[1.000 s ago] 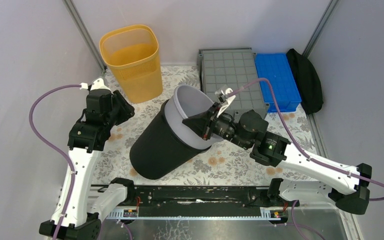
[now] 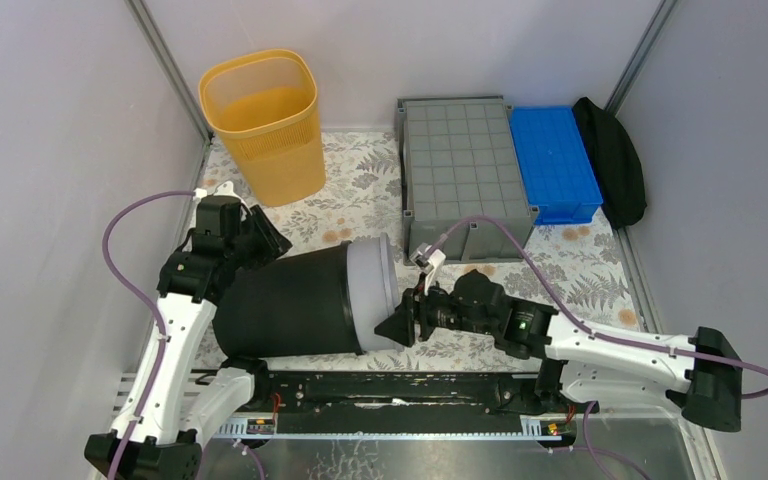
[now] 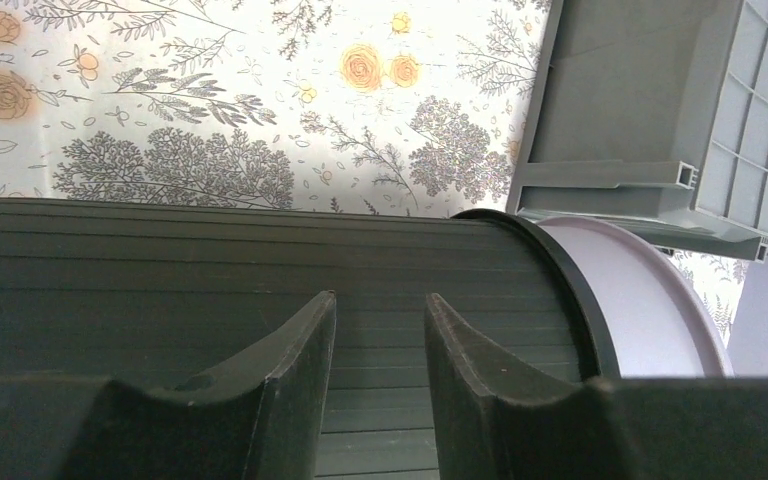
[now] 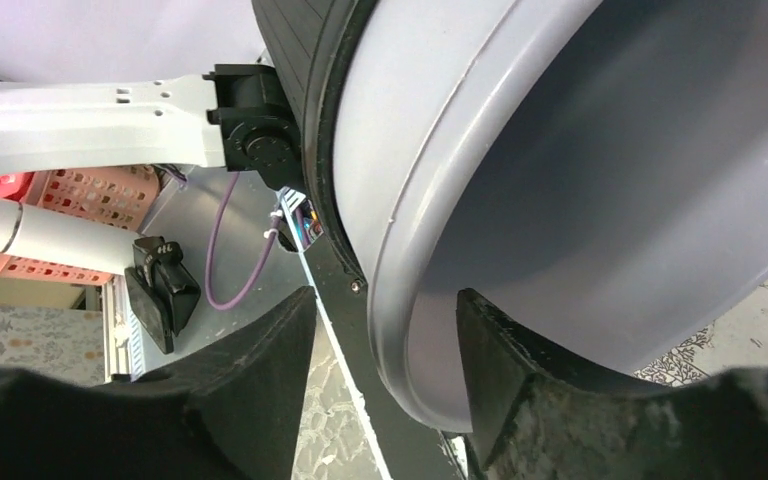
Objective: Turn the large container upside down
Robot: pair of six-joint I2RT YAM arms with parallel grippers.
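The large container (image 2: 285, 305), black-bodied with a grey-white rim (image 2: 372, 290), lies on its side, its mouth facing right. My left gripper (image 2: 285, 246) hovers over the far side of its body; in the left wrist view the fingers (image 3: 305, 370) are apart, with only the ribbed black wall (image 3: 160, 290) behind the gap. At the near part of the mouth is my right gripper (image 2: 397, 340). Its fingers (image 4: 285, 370) stand apart on either side of the rim edge (image 4: 400, 290), one outside and one toward the inside, with visible space around it.
A yellow basket (image 2: 275, 140) stands at the back left. Behind the mouth sits a grey crate (image 2: 465, 150), with a blue crate (image 2: 557, 165) and a dark bag (image 2: 610, 165) to its right. Patterned tabletop (image 2: 580, 275) is clear at right.
The container has gone from leaning, mouth up and right, to lying on its side. My right gripper has lowered toward the front with the rim; my left has moved slightly right and forward.
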